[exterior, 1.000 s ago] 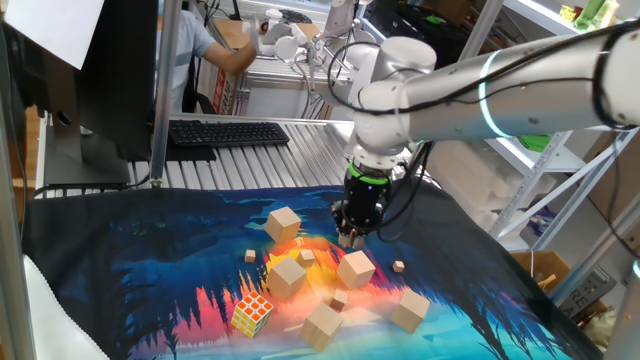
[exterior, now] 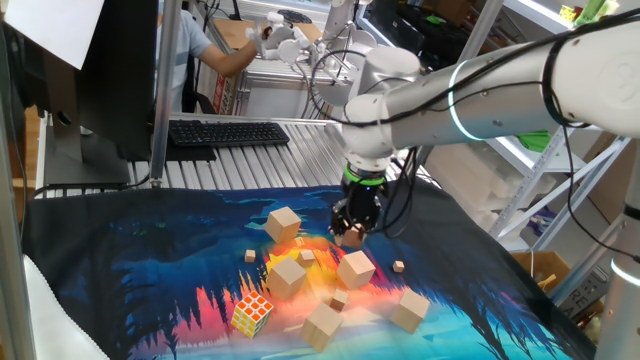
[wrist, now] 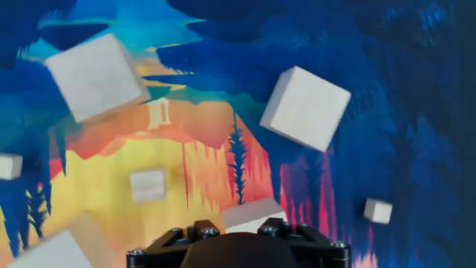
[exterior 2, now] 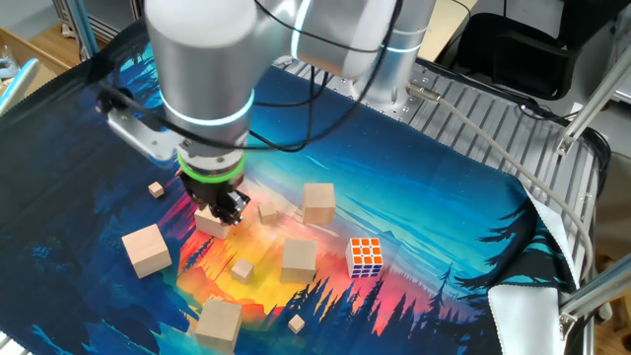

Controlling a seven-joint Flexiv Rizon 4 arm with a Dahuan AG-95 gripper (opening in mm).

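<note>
My gripper [exterior: 352, 222] is low over the far middle of the printed cloth, pointing down. In the wrist view its two fingertips [wrist: 274, 225] stand apart along the bottom edge, with dark hardware covering part of the gap. A large wooden cube [wrist: 251, 213] shows just beyond them, its right corner reaching past the gap. The second exterior view has this wooden cube [exterior 2: 210, 221] on the cloth beneath the gripper [exterior 2: 222, 205], partly hidden by it. Contact between fingers and cube cannot be made out.
Several large cubes surround the gripper, including one wooden cube [exterior: 355, 269] nearby and another [exterior: 283, 224] to the left. Small cubes [exterior: 399, 266] lie scattered. A Rubik's cube [exterior: 252, 313] sits front left. Open cloth [exterior: 110, 250] lies left; a keyboard [exterior: 228, 134] is behind.
The forearm and wrist have shifted slightly left in the first exterior view. The gripper stays low near the same cube, more of which shows now. Other cubes have not moved.
</note>
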